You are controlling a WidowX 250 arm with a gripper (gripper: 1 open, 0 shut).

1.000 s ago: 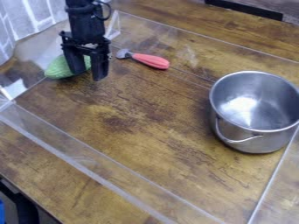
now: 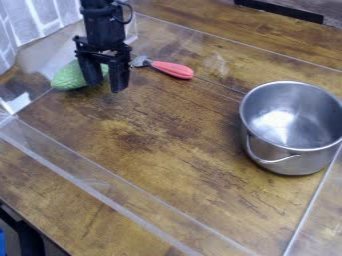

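Observation:
My black gripper (image 2: 103, 72) is lowered at the upper left, over a green object (image 2: 68, 78) that lies on the wooden table and is partly hidden behind it. Whether the fingers are open or shut on it is unclear. A utensil with a pink handle (image 2: 173, 69) and a metal head lies just right of the gripper.
A large steel pot (image 2: 289, 130) stands at the right. Clear plastic barriers edge the work area. The middle and front of the table (image 2: 160, 170) are bare.

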